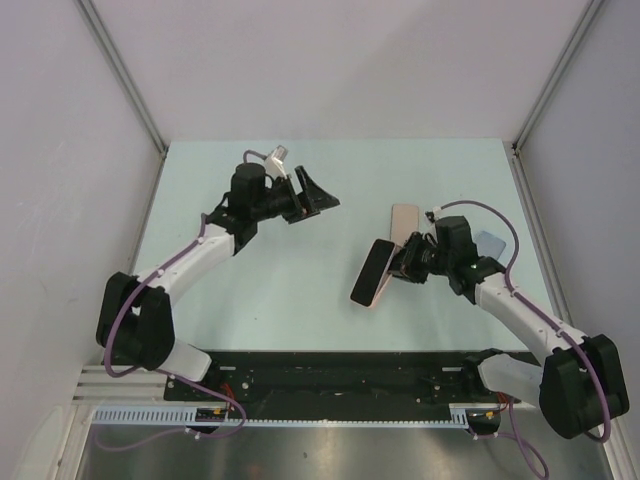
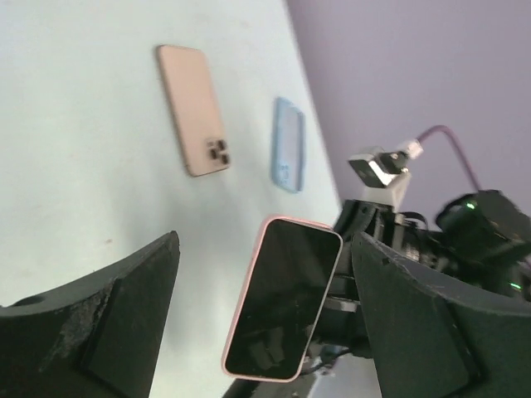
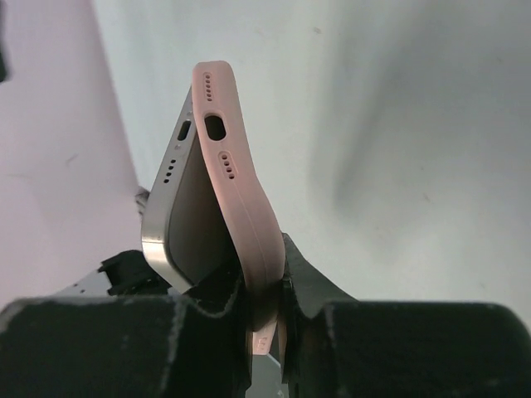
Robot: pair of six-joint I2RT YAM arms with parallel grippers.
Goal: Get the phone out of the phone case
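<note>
The phone [image 1: 372, 268], black screen up, is tilted over the table in its pink case, whose rim shows around the screen in the left wrist view. My right gripper [image 1: 399, 262] is shut on the pink case's edge. At the end with the port hole, the silver side of the phone [image 3: 158, 228] stands away from the case, with a wedge-shaped gap between them. Whether the other end is still seated cannot be told. Up and left of the phone, my left gripper [image 1: 322, 196] stands open, nothing between its wide-spread fingers [image 2: 124, 319].
A gold phone-shaped piece [image 2: 192, 108] with a camera cluster lies on the table behind the phone. To its right lies a pale blue flat case [image 2: 288, 145]. The table's left half is clear apart from my left arm.
</note>
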